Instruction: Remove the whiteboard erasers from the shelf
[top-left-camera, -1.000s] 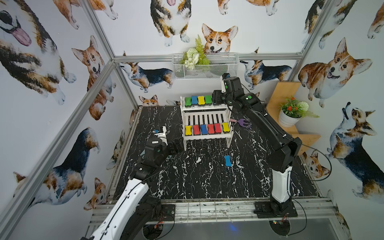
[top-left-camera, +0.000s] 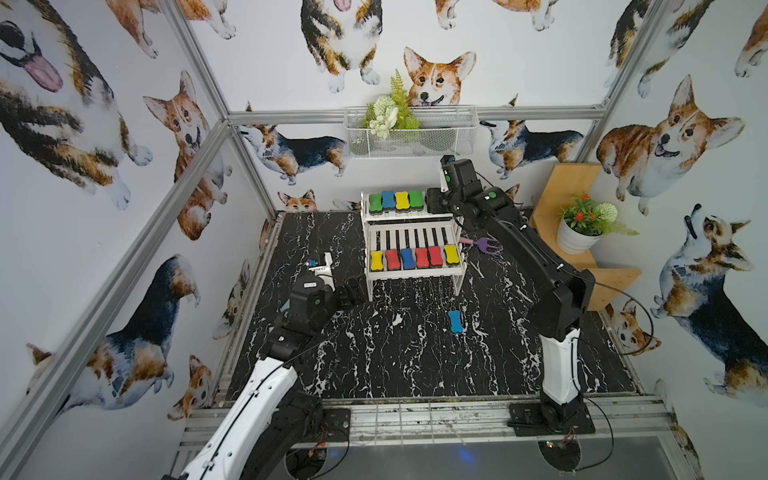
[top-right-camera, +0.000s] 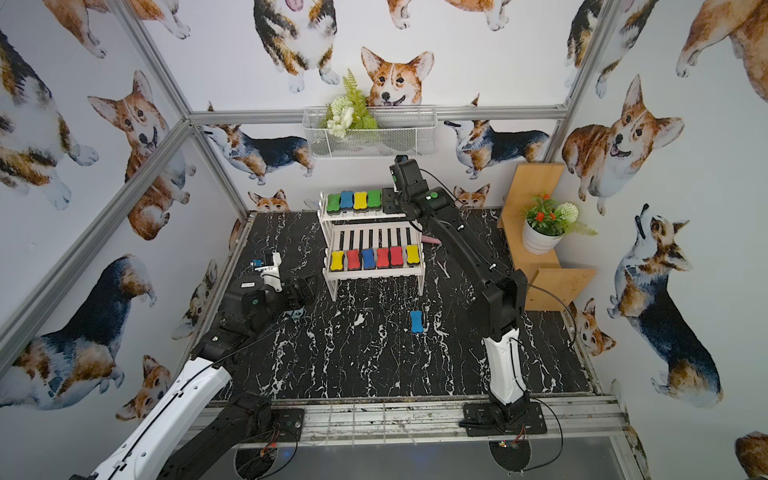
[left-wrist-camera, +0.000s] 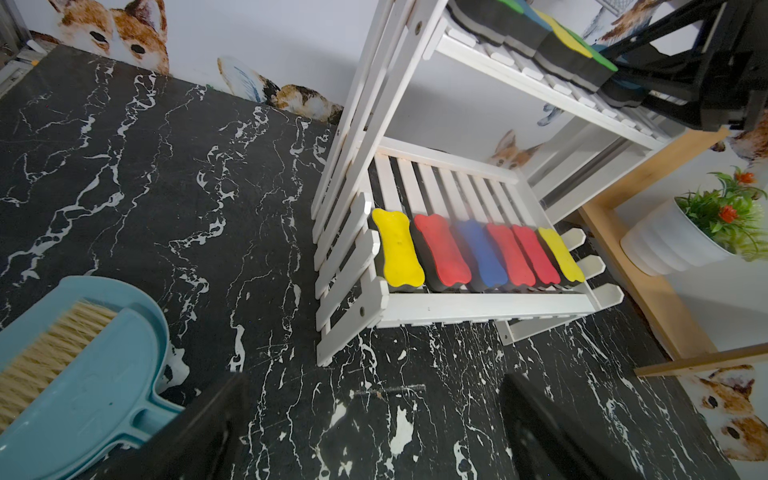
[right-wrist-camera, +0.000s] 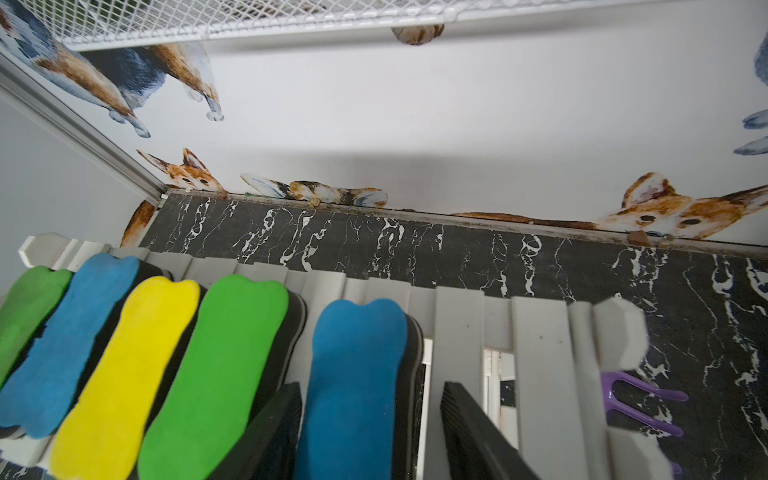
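Observation:
On the white rack's upper shelf (top-left-camera: 408, 215), a blue eraser (right-wrist-camera: 352, 384) lies at the right end of a row with green, yellow and blue ones. My right gripper has one finger on each side of it; a gap shows by the right finger, so the fingers stand apart. The lower shelf holds yellow (left-wrist-camera: 397, 248), red (left-wrist-camera: 441, 249) and blue (left-wrist-camera: 482, 254) erasers. One more blue eraser (top-left-camera: 455, 321) lies on the table in front of the rack. My left gripper is open and empty, left of the rack's front.
A light-blue dustpan with a brush (left-wrist-camera: 88, 360) lies by the left gripper. To the right stands a wooden stand (top-left-camera: 552, 208) with a potted plant (top-left-camera: 577, 237). A wire basket (top-left-camera: 410, 142) hangs behind and above the rack. The front middle of the table is mostly clear.
My right gripper has come down slightly at the right end of the upper shelf, its arm shifting a little. The left arm and the erasers look unmoved.

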